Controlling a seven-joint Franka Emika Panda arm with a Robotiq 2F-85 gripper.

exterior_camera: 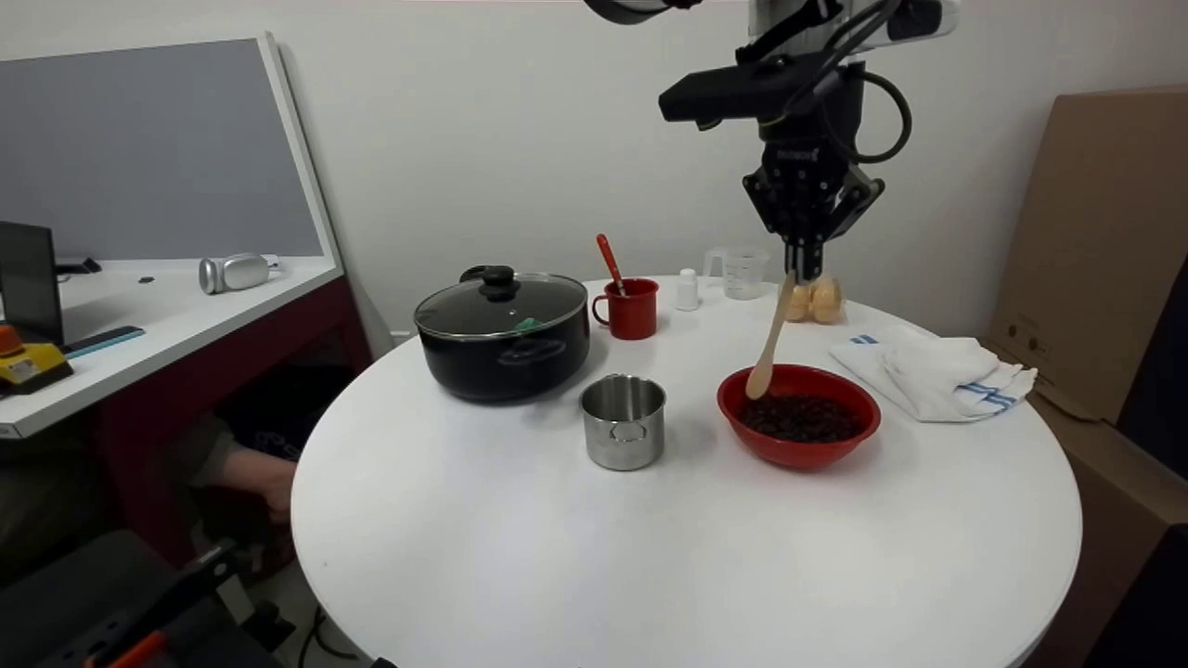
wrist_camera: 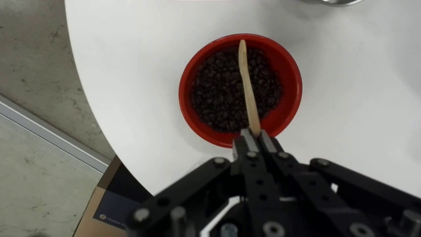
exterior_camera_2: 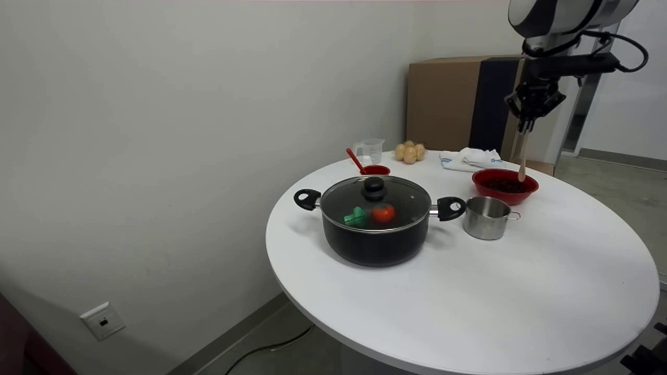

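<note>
My gripper (exterior_camera: 804, 262) is shut on the handle end of a wooden spoon (exterior_camera: 774, 336), high above a red bowl (exterior_camera: 799, 451). The spoon slants down, its broad end lowest and toward the left side of the bowl in exterior view 1. Dark beans (wrist_camera: 221, 91) cover the bowl's floor. From the wrist view, the spoon (wrist_camera: 247, 87) lies across my sight of the beans, gripped between the metal fingertips. Whether its lower end touches the beans or hangs above them I cannot tell.
Left of the bowl stands an empty steel cup (exterior_camera: 624, 423). Farther left is a lidded black pot (exterior_camera_2: 375, 240). A red mug (exterior_camera: 632, 312), a white shaker (exterior_camera: 687, 291), a measuring jug (exterior_camera_2: 370, 149), eggs (exterior_camera_2: 409, 152) and a folded towel (exterior_camera: 947, 373) sit behind. The front of the table is clear.
</note>
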